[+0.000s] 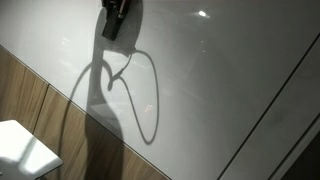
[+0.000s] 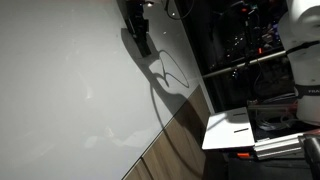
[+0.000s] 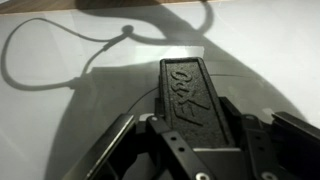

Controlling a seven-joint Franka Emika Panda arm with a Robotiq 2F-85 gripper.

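A black block-shaped eraser (image 3: 193,100) with raised lettering is held in my gripper, shut on it in the wrist view. The fingers (image 3: 172,150) press against its near end, and its far end points out over the white board. In exterior view 1 the eraser (image 1: 111,27) is a dark shape at the top, against the white surface (image 1: 200,90). Exterior view 2 has the gripper (image 2: 137,25) high up, with the dark eraser (image 2: 144,47) below it. Whether the eraser touches the surface, I cannot tell.
Shadows of the arm and a looped cable fall across the white surface. A wood-grained strip (image 1: 22,92) borders it, with a white panel (image 1: 22,150) beyond. In exterior view 2 a white robot part (image 2: 305,60) and dark clutter stand at the right. The white surface is otherwise clear.
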